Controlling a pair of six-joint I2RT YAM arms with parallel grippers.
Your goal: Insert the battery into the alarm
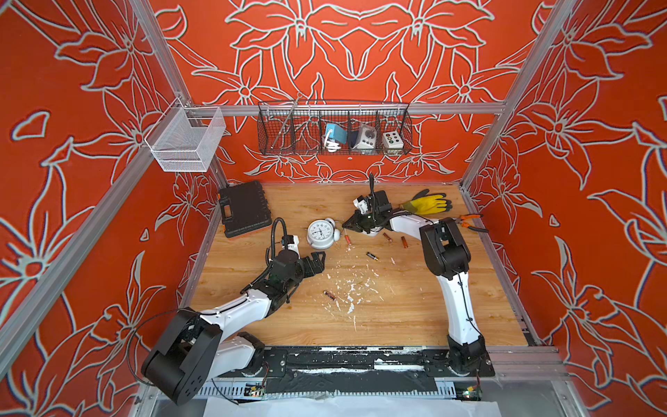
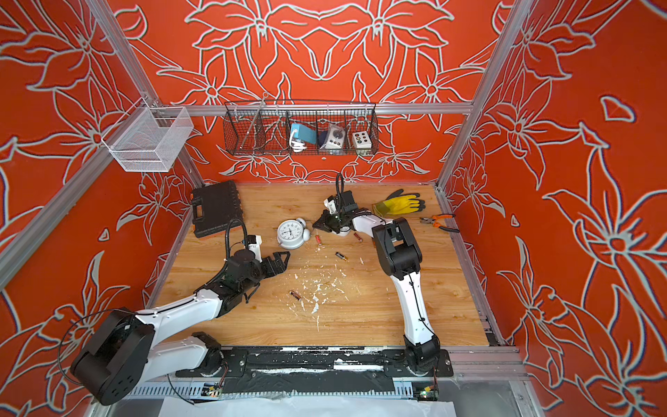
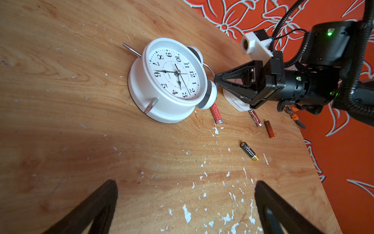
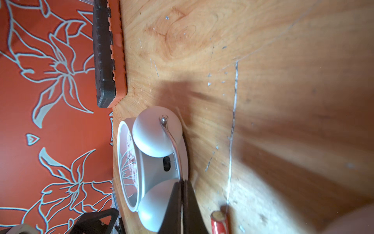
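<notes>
The white twin-bell alarm clock (image 3: 167, 81) lies dial up on the table. Its thin metal handle (image 4: 174, 150) arches between the bells. My right gripper is shut on that handle. To the left, my left gripper stands open with nothing between its fingers, in front of the clock. A red battery (image 3: 216, 113) lies just by the bells. Another red battery (image 3: 255, 117), a brown-orange one (image 3: 269, 129) and a black-and-gold one (image 3: 249, 151) lie further right. One more battery (image 1: 329, 295) lies toward the front. The clock's underside is hidden.
Below the right gripper sits a white object (image 3: 236, 102), partly covered. A black case (image 1: 245, 208) is at the back left, yellow gloves (image 1: 427, 203) and orange pliers (image 1: 472, 222) at the back right. White paint marks cover the mid-table; the front right is bare.
</notes>
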